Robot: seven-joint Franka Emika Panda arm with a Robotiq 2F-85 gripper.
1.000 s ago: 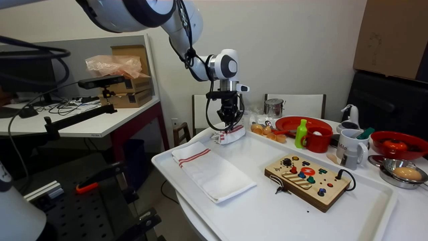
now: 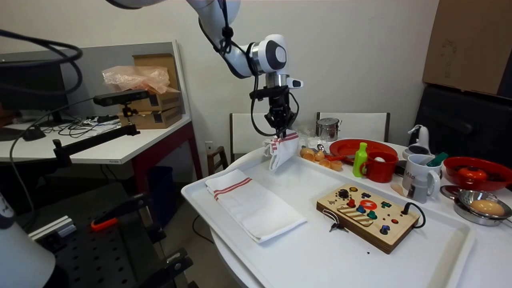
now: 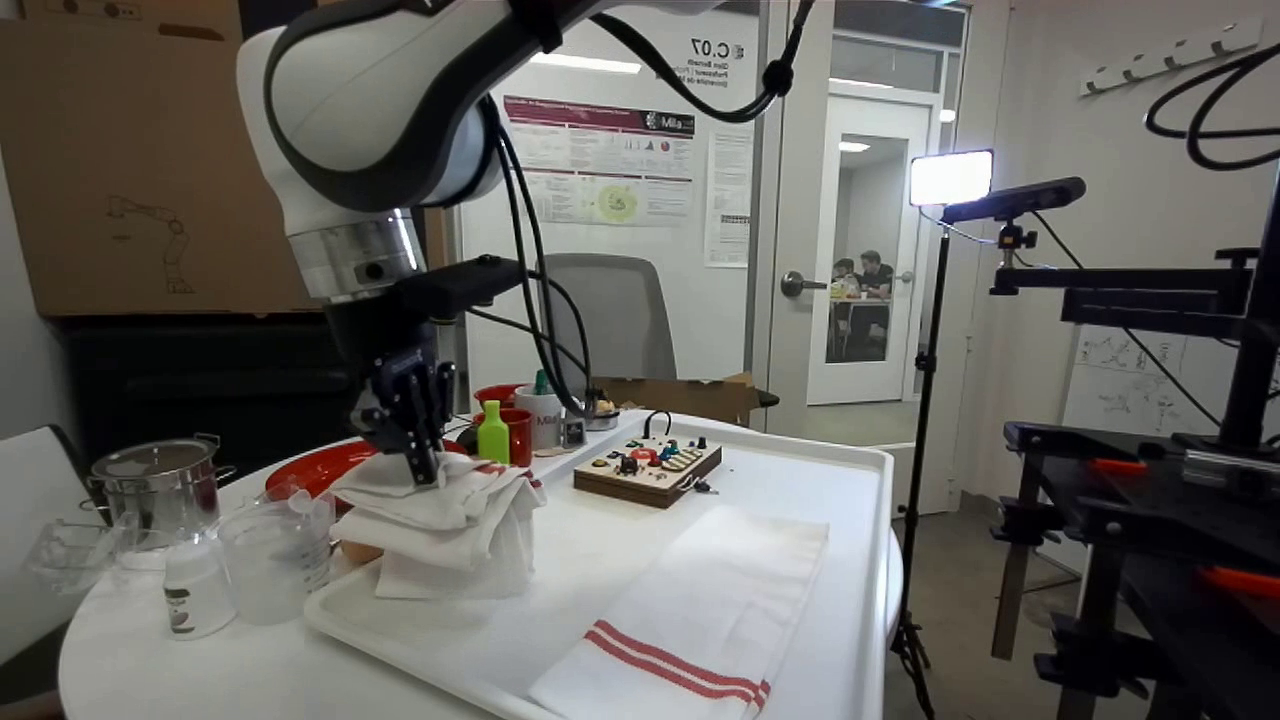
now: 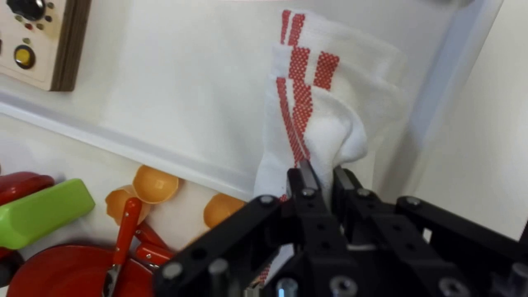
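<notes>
A crumpled white towel with red stripes (image 2: 284, 149) hangs from my gripper (image 2: 282, 132) over the tray's far corner. In the wrist view the fingers are shut on a bunched fold of this towel (image 4: 326, 123), and its striped edge spreads out ahead of them. From the second exterior view, loose layers of the towel (image 3: 462, 528) droop below my gripper (image 3: 422, 474); whether the lowest one touches the tray is hard to tell. A second white towel with red stripes (image 2: 257, 206) lies flat and folded on the white tray (image 2: 307, 261).
On the tray sits a wooden board with knobs (image 2: 367, 216), keys beside it. Along the far rim stand eggshells (image 2: 331, 164), a green bottle (image 2: 360, 161), a red mug (image 2: 380, 167) and a red plate (image 2: 343, 148). Clear cups (image 3: 270, 558) stand near the towel.
My gripper has risen and shifted slightly right, lifting the bunched towel, which now hangs longer. The folded towel and the board have stayed put.
</notes>
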